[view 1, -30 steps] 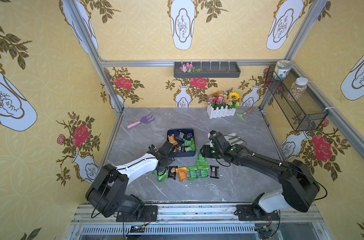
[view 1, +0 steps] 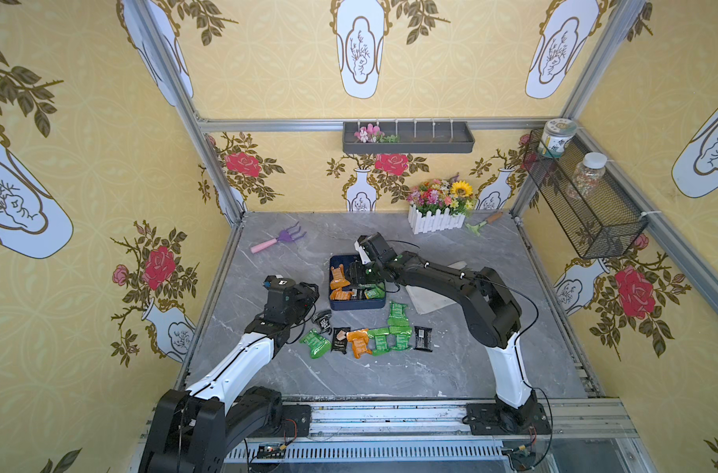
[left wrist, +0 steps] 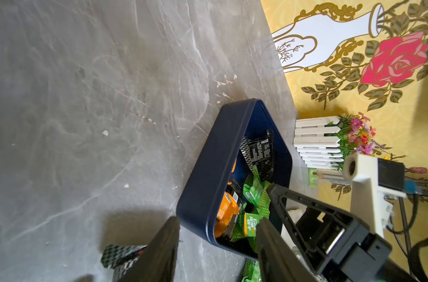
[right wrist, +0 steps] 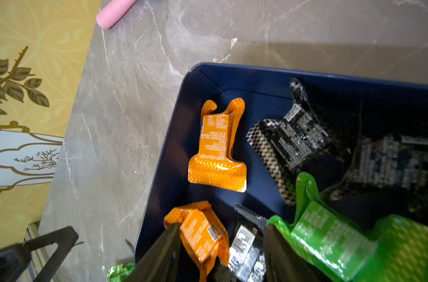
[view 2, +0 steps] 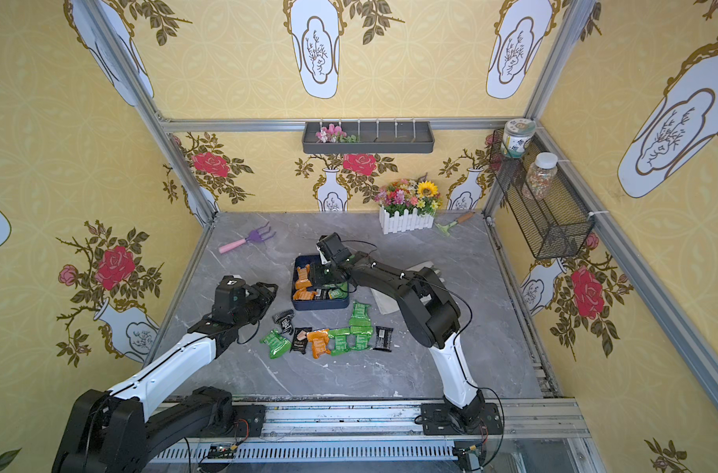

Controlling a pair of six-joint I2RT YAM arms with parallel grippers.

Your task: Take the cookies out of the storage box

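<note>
The navy storage box (view 1: 337,304) holds orange (right wrist: 216,141), green (right wrist: 336,239) and black (right wrist: 298,136) cookie packets. My right gripper is open over the box, with packets in view below and between its fingers. My left gripper is open just left of the box, above the table, holding nothing. Several more packets (view 1: 359,341) lie in a row on the table in front of the box.
A pink-handled fork (view 1: 264,243) lies back left; a white planter with flowers (view 1: 436,222) stands back right. A pale board (view 1: 430,299) lies right of the box. A wire basket with jars (view 1: 579,213) hangs on the right wall.
My right arm has moved left and back from beside the box to over it. My left arm has pulled leftward, away from the front of the box.
</note>
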